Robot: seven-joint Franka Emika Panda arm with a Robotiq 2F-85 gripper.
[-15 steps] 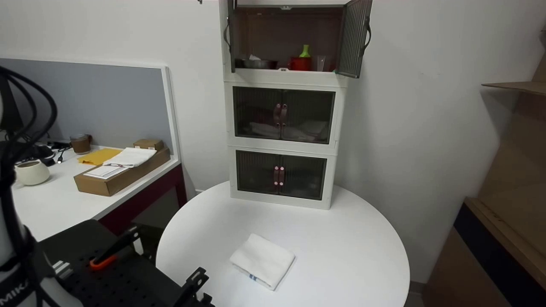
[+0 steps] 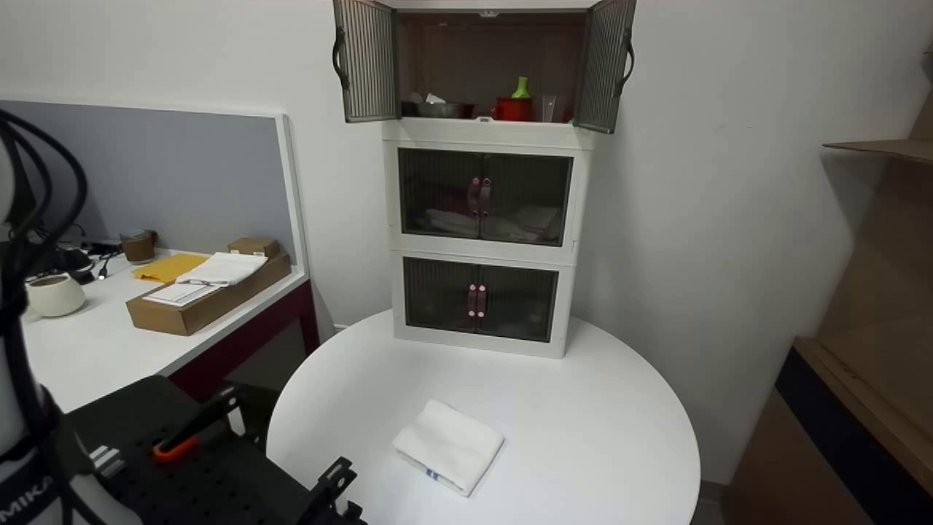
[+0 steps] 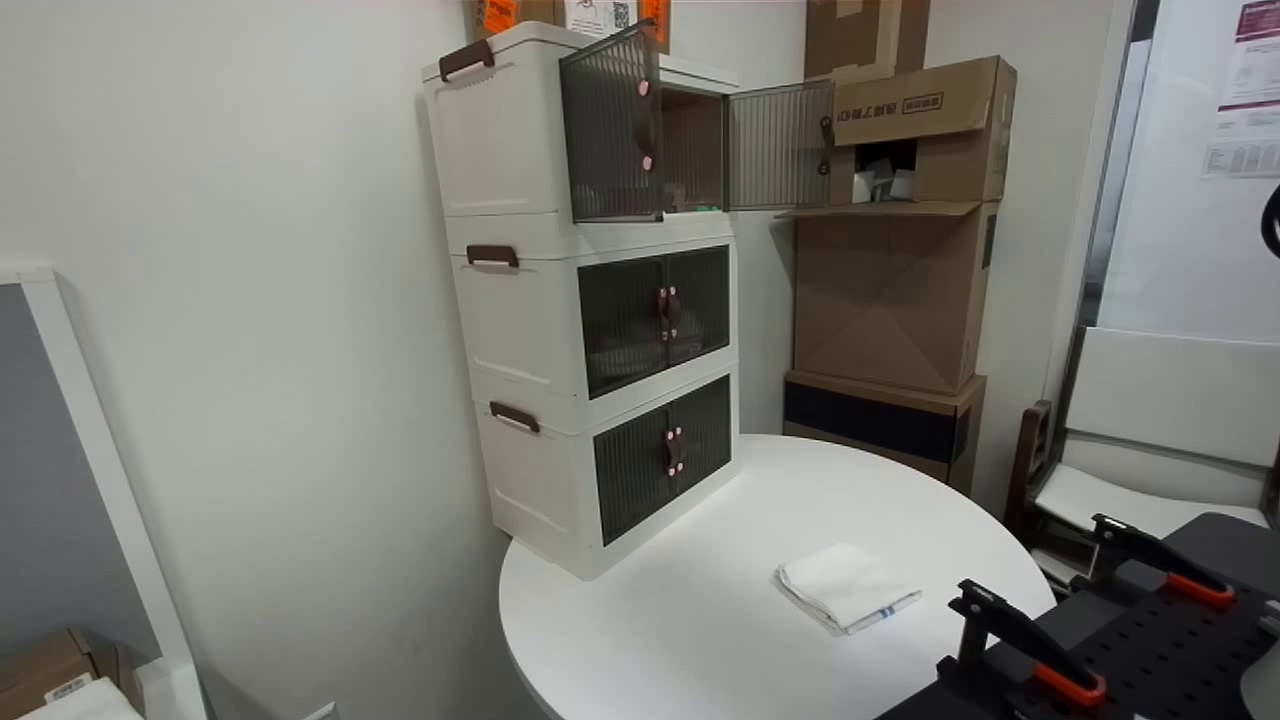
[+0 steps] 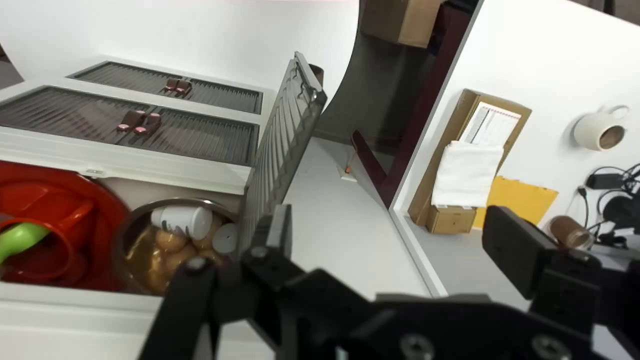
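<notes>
The white three-tier cabinet (image 2: 490, 249) stands on the round table. Its top compartment is open, with the left door (image 2: 367, 61) and right door (image 2: 606, 65) both swung outward. My gripper is wide open with nothing between its fingers; one finger (image 4: 280, 227) appears beside the ribbed open door (image 4: 282, 135) in the wrist view, though contact cannot be judged. Inside the top compartment are a red mug (image 4: 45, 240) with a green item (image 4: 23, 240) in it and a metal bowl (image 4: 135, 240) holding several items. The exterior views do not show the gripper.
A folded white towel (image 2: 450, 446) lies on the otherwise clear round table (image 2: 603, 420). Middle and bottom cabinet doors are closed. A desk (image 2: 96, 337) with a cardboard box (image 2: 188, 315) is to the left; cardboard boxes (image 3: 888, 288) stack beyond the cabinet.
The cabinet's top left door has swung farther outward to the left. A small dark part at the top edge of exterior view 1 has gone from sight. The towel and right door are unmoved.
</notes>
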